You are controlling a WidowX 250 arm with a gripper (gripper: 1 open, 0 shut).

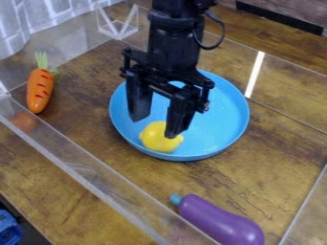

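A black robot gripper [170, 107] hangs over the blue plate [220, 124], its fingers above a yellow object [161, 142], which lies on the plate. Whether the fingers touch it or how far they are open is hard to tell.
An orange carrot [38, 91] lies at the left on the wooden table [90, 163]. A purple eggplant [224, 220] lies at the lower right. A clear plastic edge runs diagonally along the lower left.
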